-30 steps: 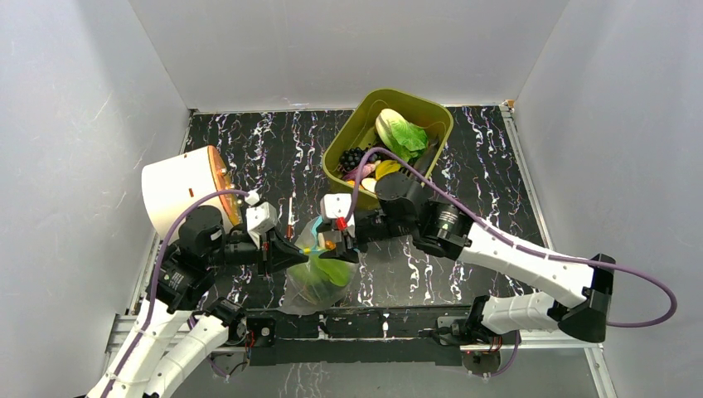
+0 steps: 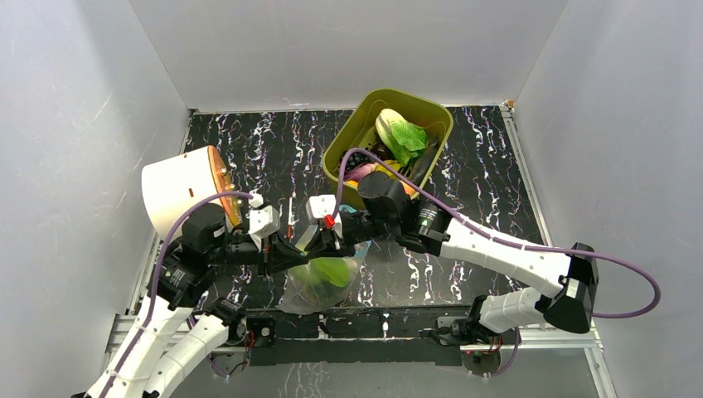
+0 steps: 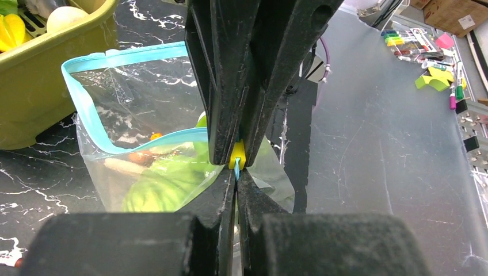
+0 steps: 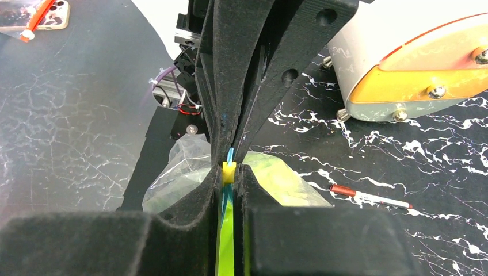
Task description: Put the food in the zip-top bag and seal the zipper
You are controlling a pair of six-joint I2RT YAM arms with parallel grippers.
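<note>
The clear bag (image 2: 319, 286) with its blue zipper (image 3: 86, 103) holds green and orange food and stands at the front of the counter. Both grippers meet at one end of the zipper. My left gripper (image 2: 294, 257) is shut, with the blue zipper end at its fingertips in the left wrist view. My right gripper (image 2: 315, 253) is shut on the yellow zipper slider (image 4: 228, 172), right against the left gripper's tips. The rest of the zipper stands open in a loop.
An olive bin (image 2: 348, 141) of toy food stands behind the bag. A white rounded appliance (image 2: 174, 182) is at the left, with a red marker (image 4: 374, 196) lying near it. The back of the counter is partly clear.
My right gripper has moved left toward the left gripper, until their tips now meet at the zipper. The left arm has barely moved.
</note>
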